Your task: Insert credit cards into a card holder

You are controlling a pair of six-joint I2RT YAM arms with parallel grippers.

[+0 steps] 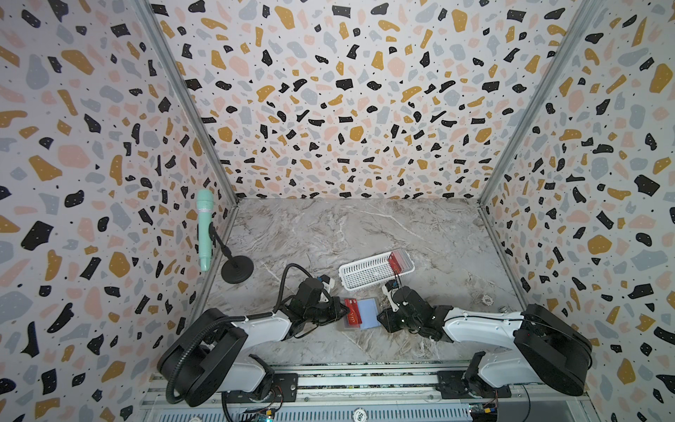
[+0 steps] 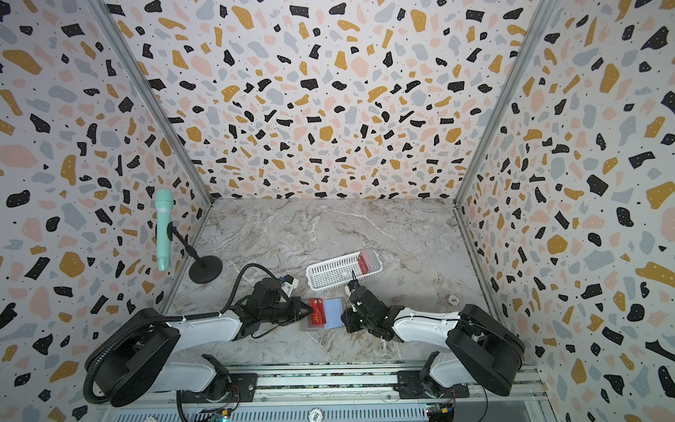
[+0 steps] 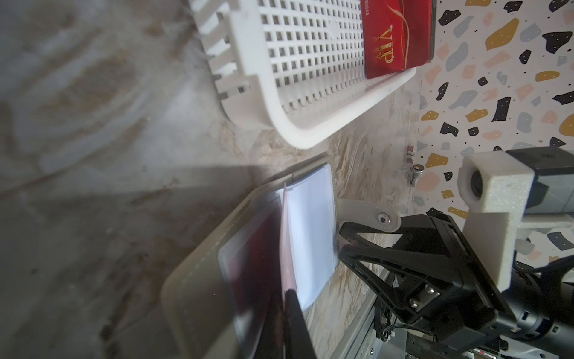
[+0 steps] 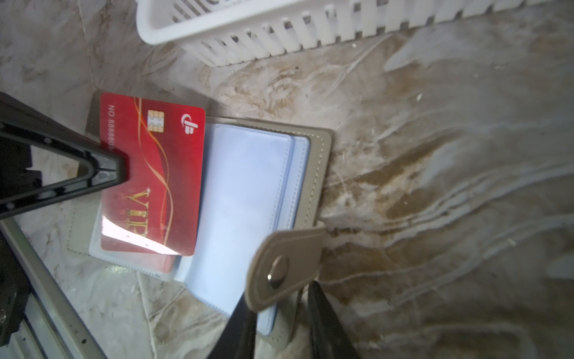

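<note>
The card holder (image 4: 242, 179) lies spread on the table, its pale blue sleeve pages facing up. A red VIP card (image 4: 152, 167) stands over the holder's left side, tilted, its lower part close to the clear sleeve. My left gripper is shut on this card, which shows edge-on in the left wrist view. At the holder's right edge is my right gripper, its fingers part open on either side of the beige strap (image 4: 284, 269) with its snap button. How far the card sits inside a sleeve cannot be told.
Behind the holder stands a white basket (image 1: 365, 273) with more red cards (image 1: 396, 262) at its right end. A mint microphone (image 1: 204, 232) on a black stand is at the left. The table's back area is otherwise clear.
</note>
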